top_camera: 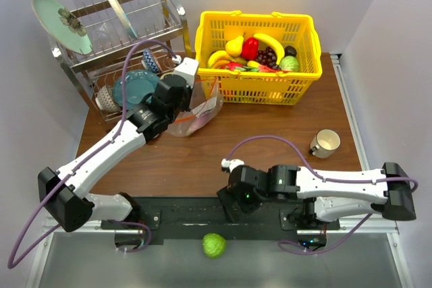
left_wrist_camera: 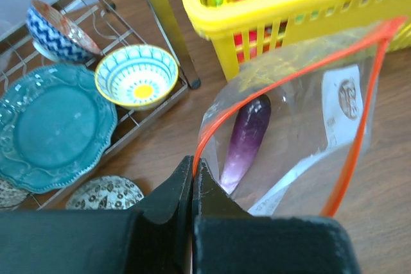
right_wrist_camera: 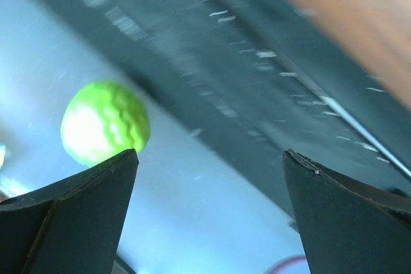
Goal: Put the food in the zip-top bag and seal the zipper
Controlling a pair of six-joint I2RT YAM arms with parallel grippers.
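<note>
The zip top bag (top_camera: 202, 112) with orange zipper holds a purple eggplant (left_wrist_camera: 244, 139). My left gripper is shut on the bag's zipper edge, holding it up by the dish rack. A green round food, like a lettuce (top_camera: 214, 245) (right_wrist_camera: 104, 123), is off the wooden table's front edge, over the grey area below. My right gripper stands open with nothing between its fingers, low at the front edge above and right of the green food.
A yellow basket (top_camera: 256, 85) of fruit and vegetables stands at the back. The dish rack (top_camera: 101, 65) with plates and bowls is at the left. A mug (top_camera: 325, 141) sits at the right. The middle of the table (top_camera: 263, 129) is mostly clear.
</note>
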